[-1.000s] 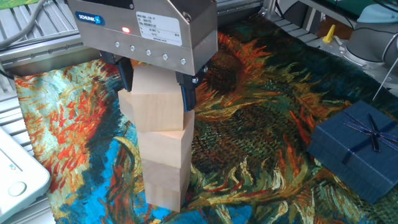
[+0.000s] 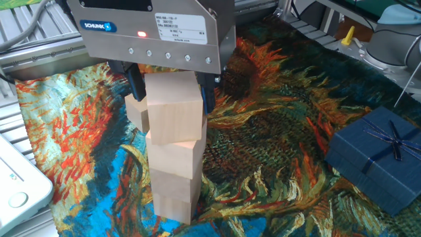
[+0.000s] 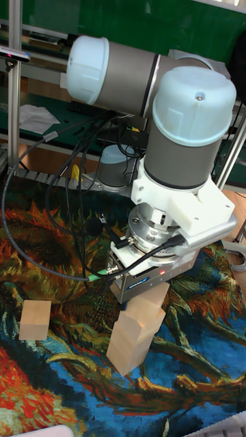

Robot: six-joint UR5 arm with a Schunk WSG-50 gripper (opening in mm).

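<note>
A tall column of pale wooden blocks (image 2: 172, 209) stands on the painted cloth in exterior view 2. Its top block (image 2: 174, 122) sits between the fingers of my gripper (image 2: 175, 105), which appears shut on it, one finger along each side. This block is turned slightly against the one beneath (image 2: 172, 156), and I cannot tell whether it bears its full weight there. From exterior view 3 the column (image 3: 131, 341) shows below the gripper's housing, and the fingers are mostly hidden. A separate wooden block (image 3: 35, 319) lies on the cloth, partly hidden behind the column in exterior view 2.
A dark blue gift box (image 2: 378, 155) with a ribbon is at the right. A white device (image 2: 20, 181) occupies the left edge. Between column and box the cloth (image 2: 270, 164) is clear. Cables (image 3: 51, 273) loop beside the arm.
Over the last second, my gripper and the top block have shifted together a little to the right and toward the camera in exterior view 2. Only my gripper and the top block have moved slightly since about a second ago.
</note>
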